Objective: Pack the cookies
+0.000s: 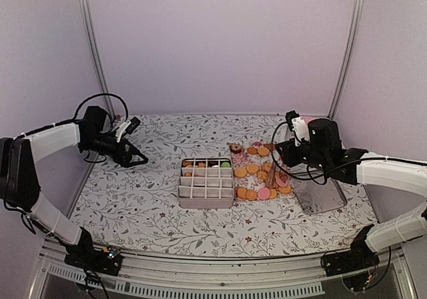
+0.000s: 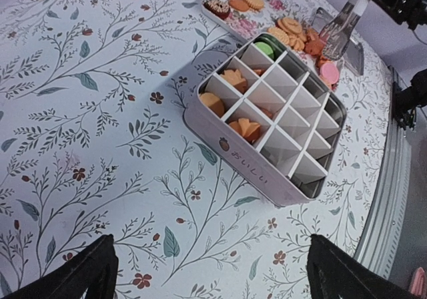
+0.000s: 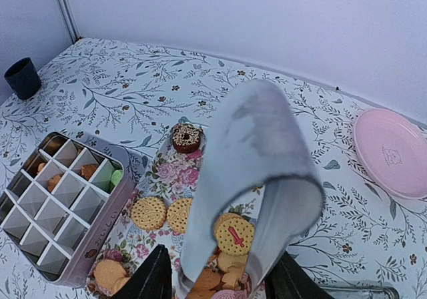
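Note:
The pale divided box (image 1: 207, 193) stands mid-table; in the left wrist view orange cookies (image 2: 247, 129) and a green one (image 2: 264, 49) sit in some compartments, and others are empty. A floral tray (image 3: 175, 173) to its right bears loose round cookies (image 3: 147, 212) and a cookie with a red mark (image 3: 233, 235). Above these cookies, my right gripper is open, with pale tongs (image 3: 257, 132) between its fingers; the tongs' two ends are spread, and they partly hide the cookies. At far left my left gripper stands open and empty over bare cloth.
A metal tray (image 1: 321, 197) lies right of the cookies. Behind it is a pink plate (image 3: 393, 152), and a dark cup (image 3: 23, 79) stands at far left in the right wrist view. A chocolate donut (image 3: 186, 138) sits at the floral tray's far end. The table's left half is clear except for the dark cup.

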